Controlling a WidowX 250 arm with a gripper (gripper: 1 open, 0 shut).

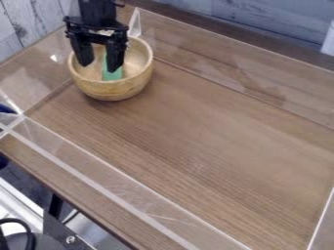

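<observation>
A round wooden bowl (115, 88) sits at the upper left of the wooden table, with a green object (113, 71) inside it. My black gripper (97, 53) is over the bowl's back left part, its fingers reaching down into or just above it beside the green object. Whether the fingers hold anything I cannot tell.
The table (209, 146) is clear across the middle and right. A small white item stands behind the bowl at the top. Dark cables lie at the lower left edge.
</observation>
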